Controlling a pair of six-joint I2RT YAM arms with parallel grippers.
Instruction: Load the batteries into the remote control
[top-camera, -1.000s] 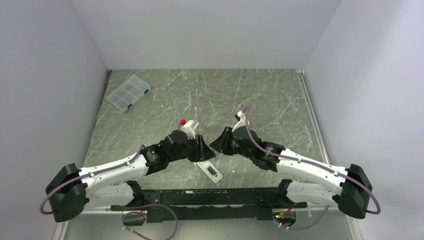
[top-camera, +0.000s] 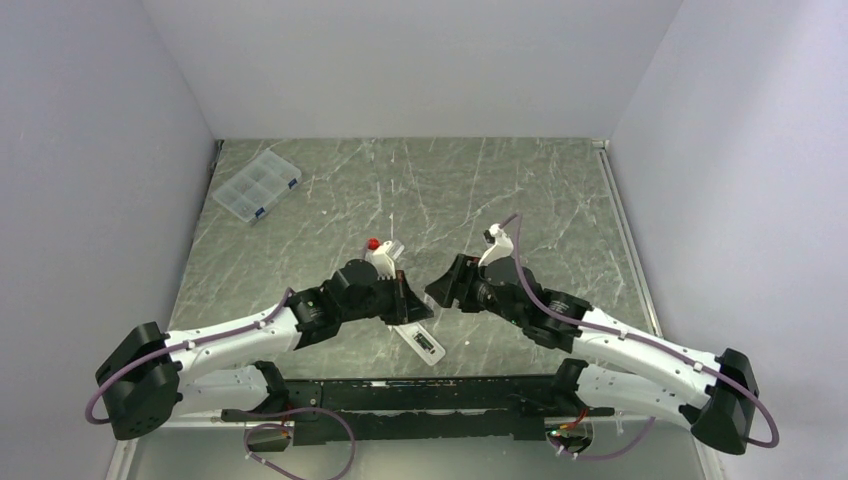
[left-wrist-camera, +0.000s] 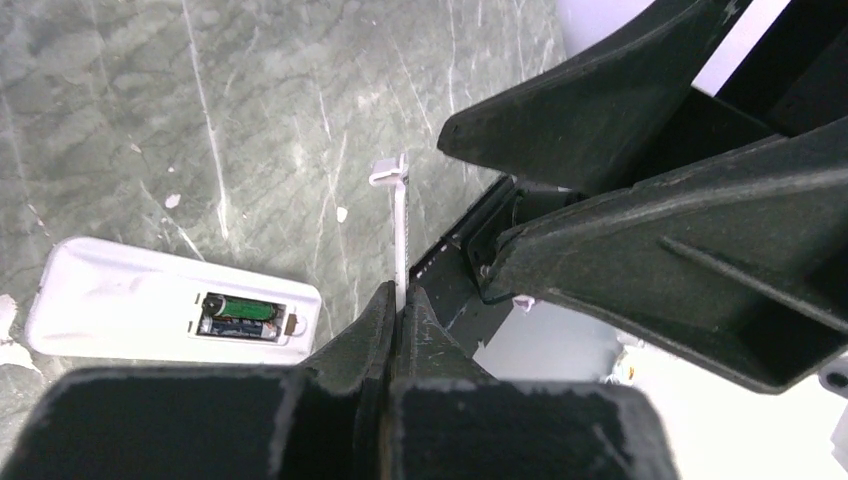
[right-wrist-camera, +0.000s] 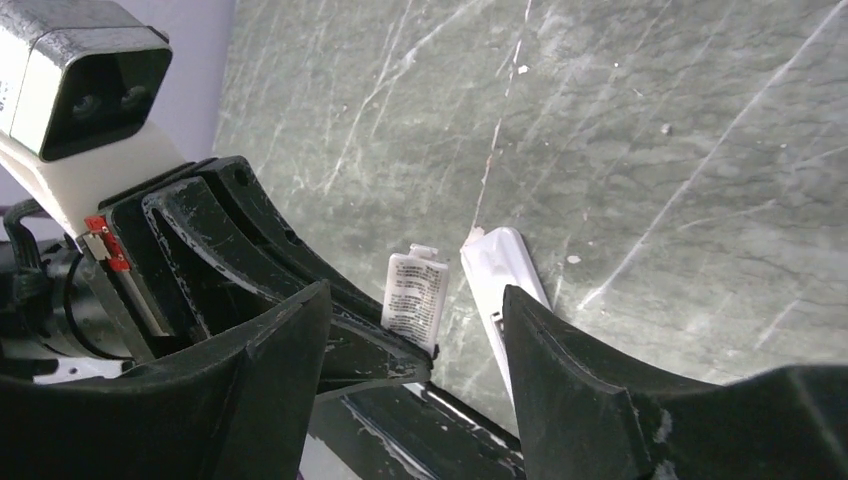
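The white remote control (left-wrist-camera: 120, 300) lies on the table with its compartment open. Two batteries (left-wrist-camera: 240, 317), one green and one dark, sit side by side in it. My left gripper is shut on the thin white battery cover (left-wrist-camera: 400, 225), held edge-on above the table. In the right wrist view the cover (right-wrist-camera: 413, 295) shows its printed face, with the tab end sticking out past the left fingers. My right gripper stands open, apart from the cover. In the top view the arms hide part of the remote.
A clear compartment box (top-camera: 256, 186) stands at the back left. The right gripper is close to the left one, its fingers (left-wrist-camera: 590, 130) just short of the cover. Behind both arms the grey table (top-camera: 440, 185) is bare except for the clear compartment box.
The left gripper closed on the cover. The right gripper has drawn back to the right. The remote has stayed in place.
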